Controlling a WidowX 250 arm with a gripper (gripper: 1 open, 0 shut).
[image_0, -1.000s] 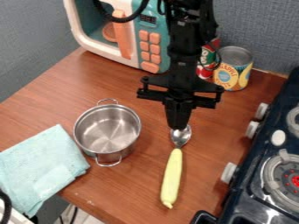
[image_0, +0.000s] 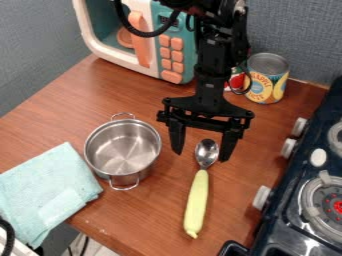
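Observation:
My black gripper (image_0: 202, 145) hangs open over the middle of the wooden table, its two fingers spread either side of the head of a spoon (image_0: 201, 190) with a pale yellow handle, which lies below it pointing toward the front edge. Nothing shows held between the fingers. Whether the fingertips touch the table is unclear.
A steel pot (image_0: 123, 148) stands to the left, near a light blue towel (image_0: 40, 185). A black stove (image_0: 301, 195) fills the right side. A toy microwave (image_0: 126, 30) and cans (image_0: 267, 85) stand at the back.
The gripper's fingers have spread apart from a closed position, and the gripper has moved slightly down. The spoon, pot and towel have stayed in place.

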